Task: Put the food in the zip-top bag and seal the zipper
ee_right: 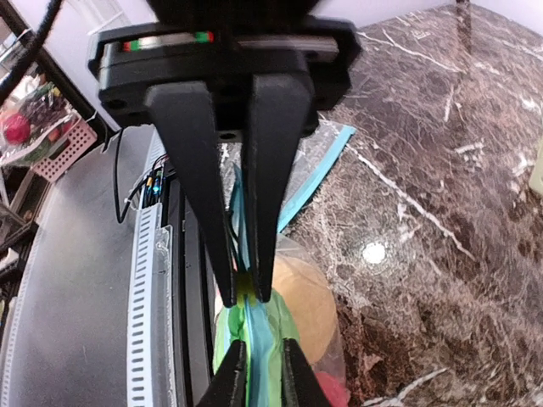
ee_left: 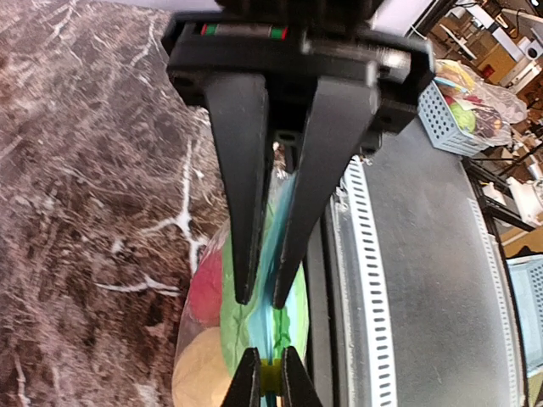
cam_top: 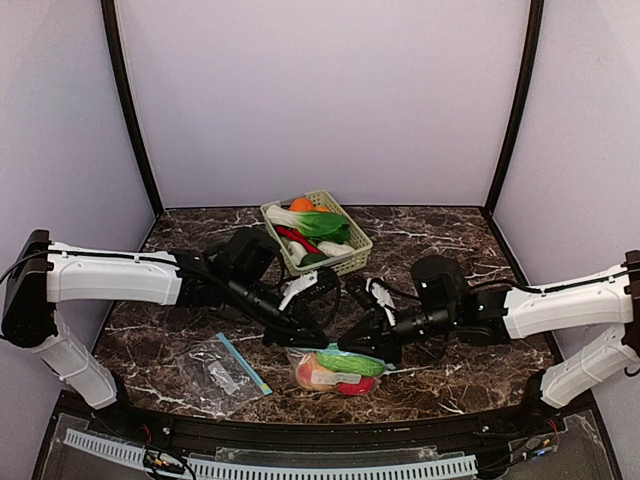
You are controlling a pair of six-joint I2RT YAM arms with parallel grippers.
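Observation:
A clear zip top bag point(cam_top: 325, 376) stands at the front middle of the table, with a green vegetable, something red and a peach-coloured round piece inside. My left gripper point(cam_top: 322, 346) is shut on its blue zip strip point(ee_left: 264, 326), which runs between the fingers. Facing it at the same strip, my right gripper is shut. A yellow slider point(ee_right: 246, 286) shows at the left fingertips, around the strip; how firmly they touch it cannot be told. The left wrist view shows the slider point(ee_left: 271, 376) between the left fingertips too.
Flat on the table to the left lies an empty clear bag with a blue strip point(cam_top: 243, 362). A pale basket point(cam_top: 354, 262) of vegetables stands behind the arms. The table's front edge runs close below the filled bag. Both far corners are clear.

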